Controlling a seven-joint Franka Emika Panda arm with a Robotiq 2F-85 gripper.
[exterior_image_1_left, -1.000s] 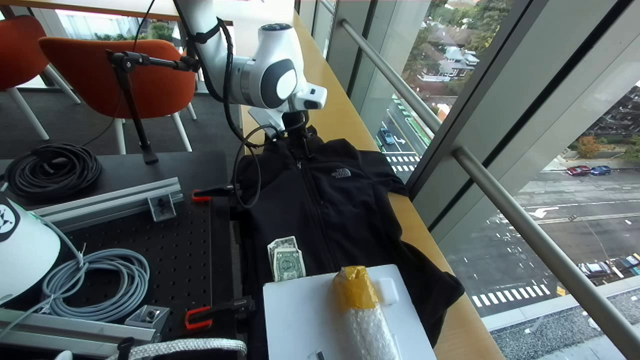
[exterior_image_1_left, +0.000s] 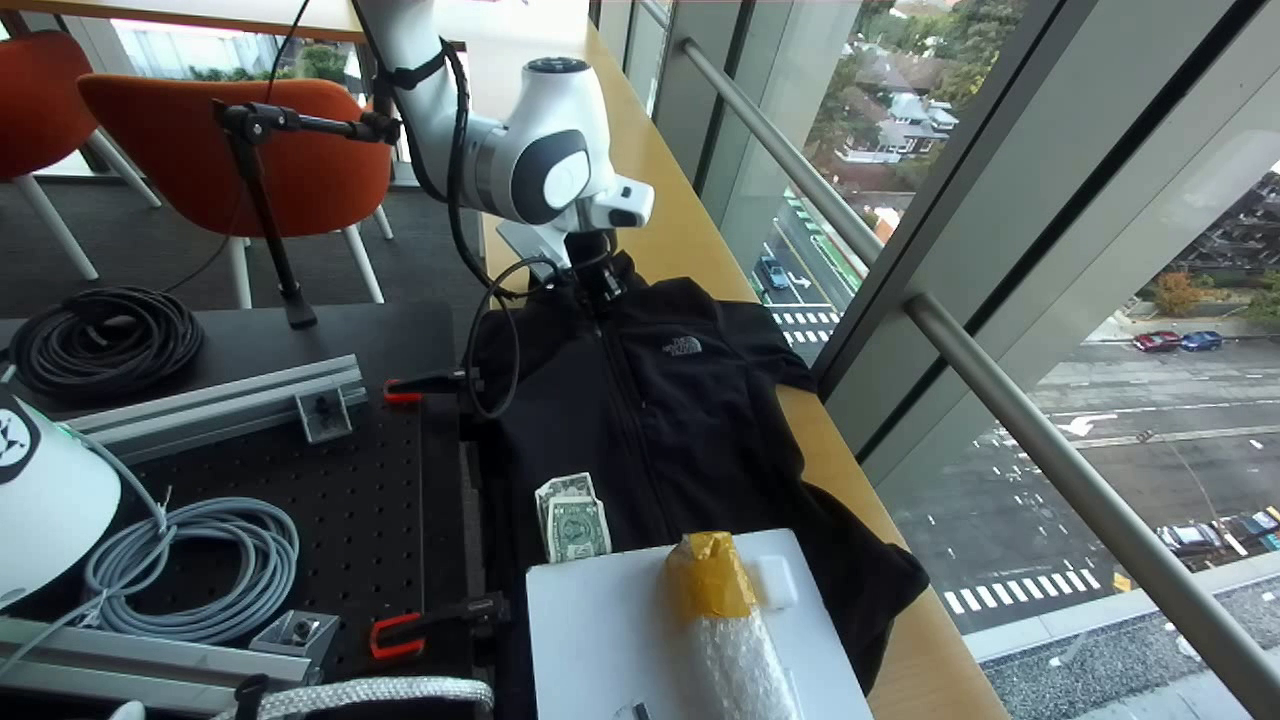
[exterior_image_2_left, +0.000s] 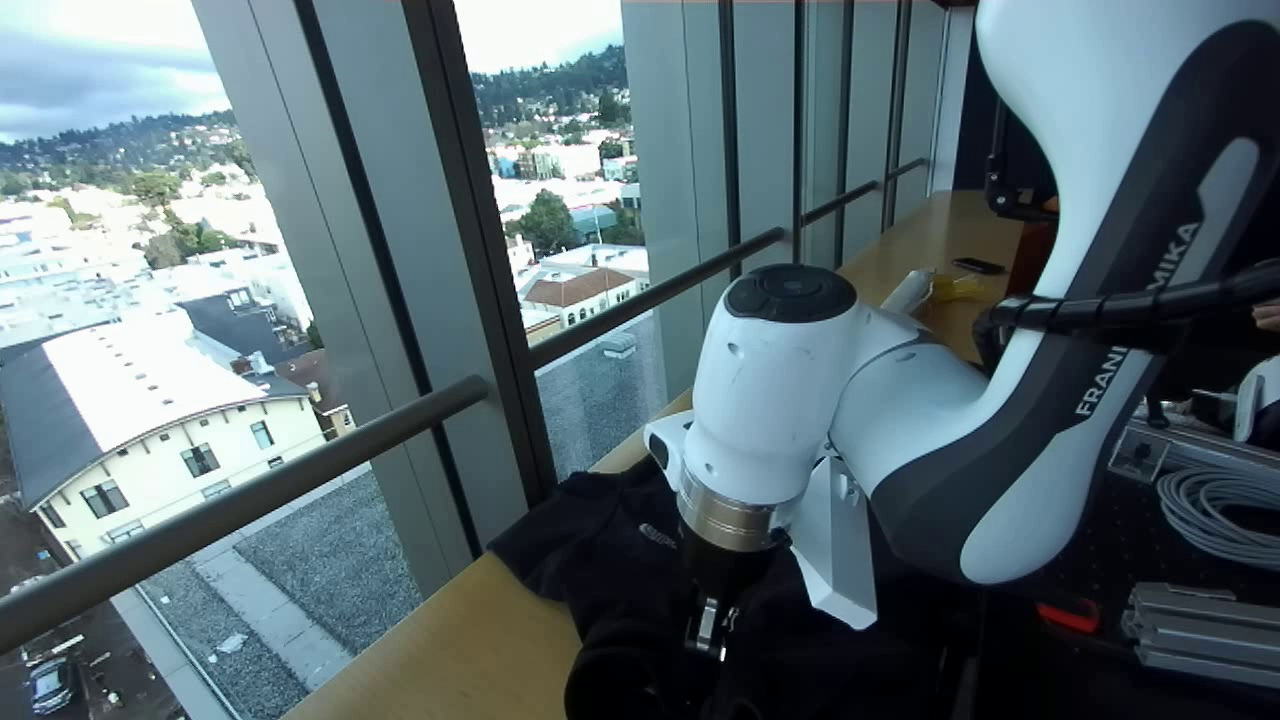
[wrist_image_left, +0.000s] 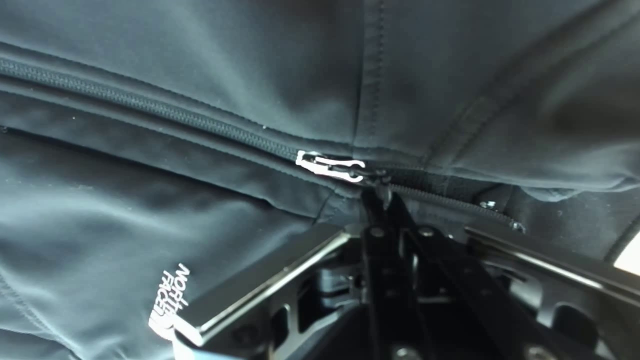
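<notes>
A black jacket (exterior_image_1_left: 564, 414) lies spread along the wooden ledge, front up, with a white logo on its chest. Its zipper (wrist_image_left: 198, 122) runs across the wrist view to a bright metal slider (wrist_image_left: 330, 168). From the slider a dark pull (wrist_image_left: 375, 174) reaches to my gripper, whose narrow fingertips are shut on the pull's end. Left of the slider the teeth are joined; to the right the two sides part toward the collar. In exterior view 2, my gripper (exterior_image_2_left: 708, 626) points down at the jacket's collar end.
A white board (exterior_image_1_left: 600, 642) with a bubble-wrapped roll (exterior_image_1_left: 732, 636) rests on the jacket's lower part. Dollar bills (exterior_image_1_left: 576, 526) lie beside it. Clamps (exterior_image_1_left: 402, 632) stand along the black pegboard (exterior_image_1_left: 360, 510). On the other side, a metal rail (exterior_image_1_left: 1056, 444) runs along the windows.
The arm and gripper have shifted slightly lower and nearer the camera in exterior view 1. The jacket's body, bills and board look unmoved.
</notes>
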